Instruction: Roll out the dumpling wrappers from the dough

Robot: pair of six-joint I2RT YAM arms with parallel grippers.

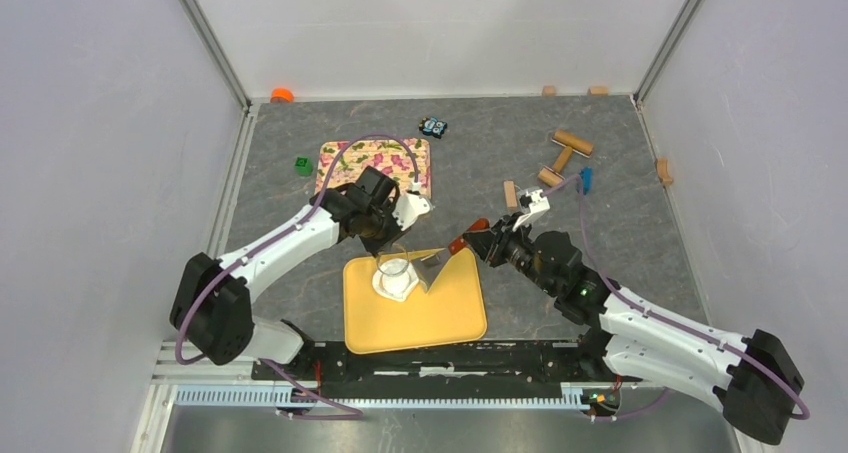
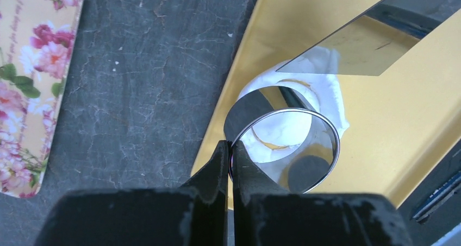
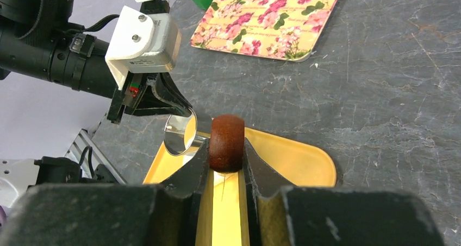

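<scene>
My left gripper is shut on the rim of a steel ring cutter (image 2: 326,125), held over the flattened white dough (image 2: 334,102) on the yellow tray (image 1: 415,323). In the right wrist view my right gripper grips the brown wooden handle (image 3: 227,132) of a metal scraper (image 1: 432,265), whose blade hangs over the tray beside the cutter, above the dough's edge in the left wrist view.
A floral board (image 1: 370,153) lies behind the tray, with a green block (image 1: 303,165) to its left. Wooden rollers (image 1: 572,141) lie at the back right. The grey table is clear right of the tray.
</scene>
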